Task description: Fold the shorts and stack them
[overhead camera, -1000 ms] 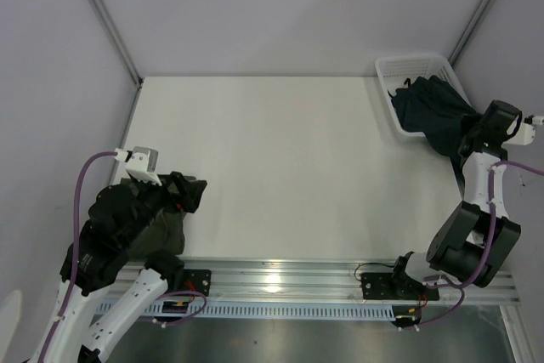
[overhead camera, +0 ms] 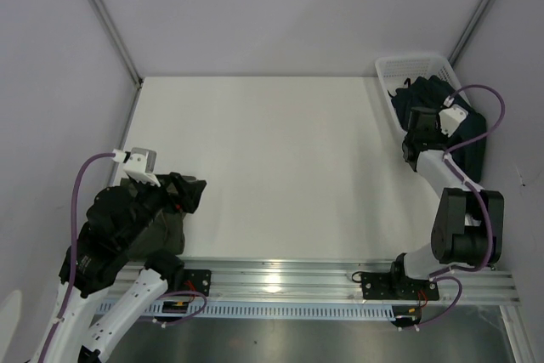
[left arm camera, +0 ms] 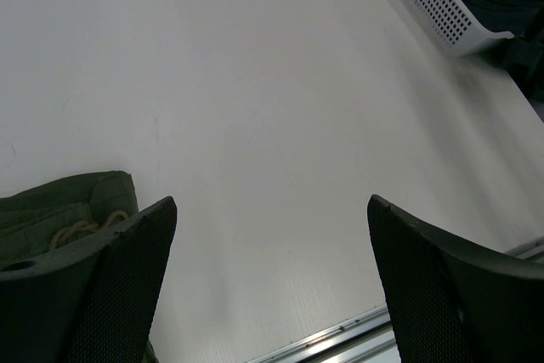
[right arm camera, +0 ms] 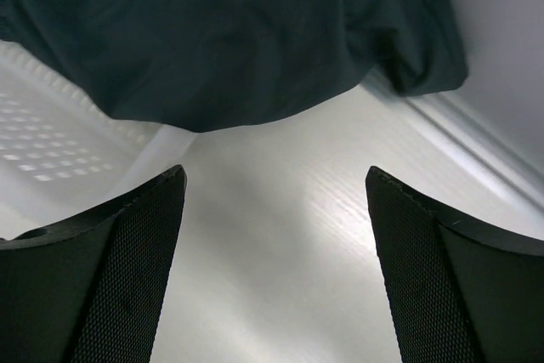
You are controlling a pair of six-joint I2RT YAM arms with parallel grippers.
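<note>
A dark teal garment lies partly in the white basket at the back right and hangs over its right side onto the table. In the right wrist view its cloth spreads beyond the open right gripper, with nothing between the fingers. Folded olive-green shorts with a drawstring rest on the table at the front left, partly hidden by the left arm. Over their right side my left gripper stands open and empty.
The middle of the white table is bare. A wall stands close to the right arm, and a metal rail runs along the front edge.
My right gripper has moved left from the right-hand wall toward the basket's front. More of the teal garment shows at the basket's right side. The left arm is still.
</note>
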